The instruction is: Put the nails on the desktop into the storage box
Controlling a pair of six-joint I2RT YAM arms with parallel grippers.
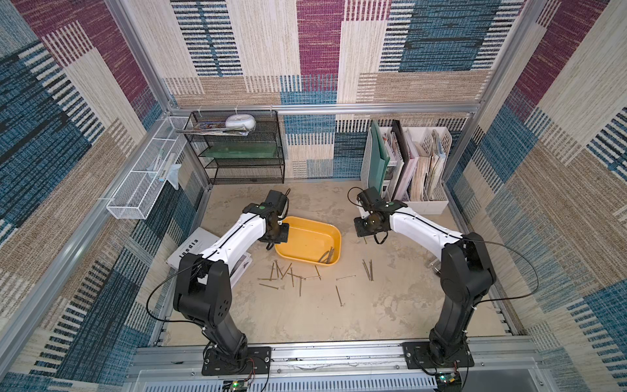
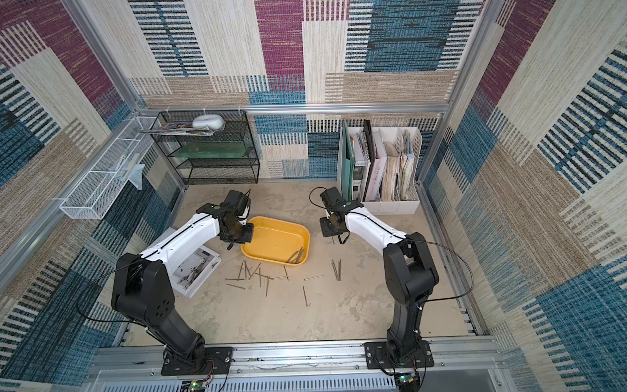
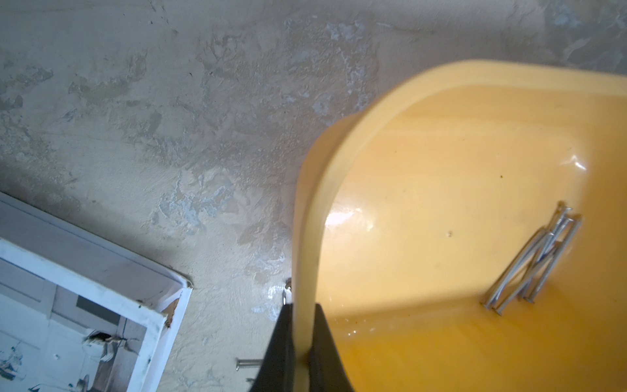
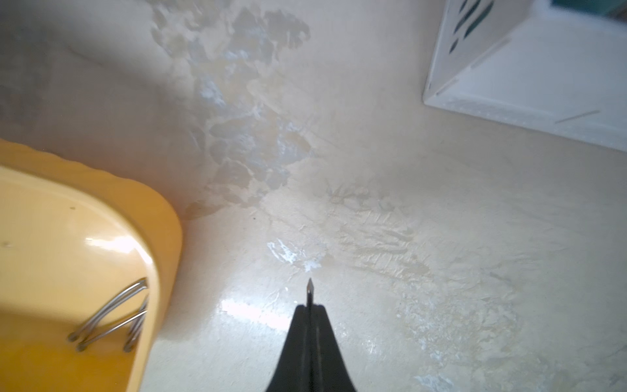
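A yellow plastic box (image 1: 305, 236) stands mid-desk with several nails (image 3: 535, 261) lying inside at its right end. My left gripper is shut on the box's left rim, as the left wrist view shows. More nails (image 1: 338, 294) are scattered over the desktop in front of the box and to its right. My right gripper is shut, over bare desktop to the right of the box, with a thin dark tip showing between its fingertips; whether that is a nail is unclear.
A white tray (image 2: 196, 274) with small items lies at the left. A wire shelf (image 1: 241, 153) and a white file holder (image 1: 424, 205) stand along the back. The front right of the desk is mostly clear.
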